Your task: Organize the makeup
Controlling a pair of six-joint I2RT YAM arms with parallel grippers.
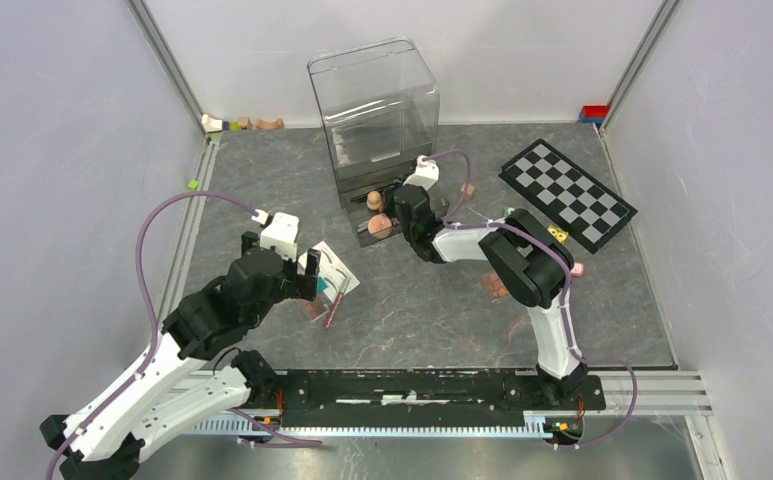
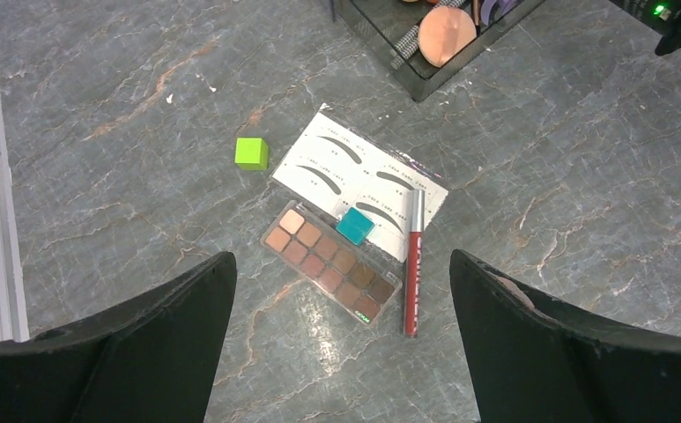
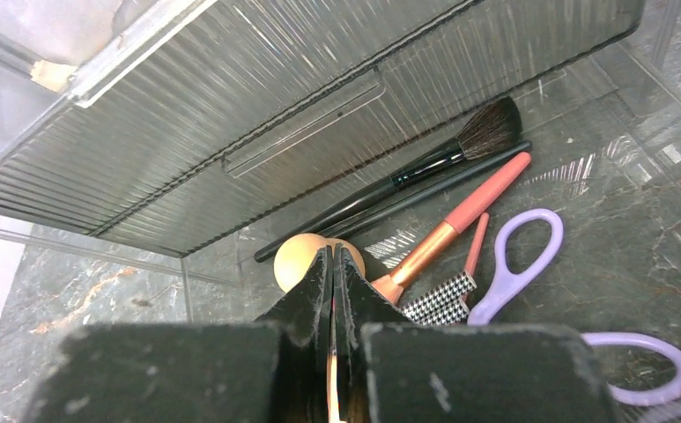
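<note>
The clear organizer stands open; its drawer holds a black brush, a pink brush, a beige sponge, a pink puff and lilac scissors. My right gripper is shut over the drawer, in front of the sponge, nothing clearly between its fingers. My left gripper stands open at the lower left, above an eyeshadow palette, a red-and-silver tube, a brow stencil sheet and a teal square.
A green cube lies by the sheet. A checkerboard, a yellow toy and another palette are at the right, partly behind my right arm. The front middle of the table is clear.
</note>
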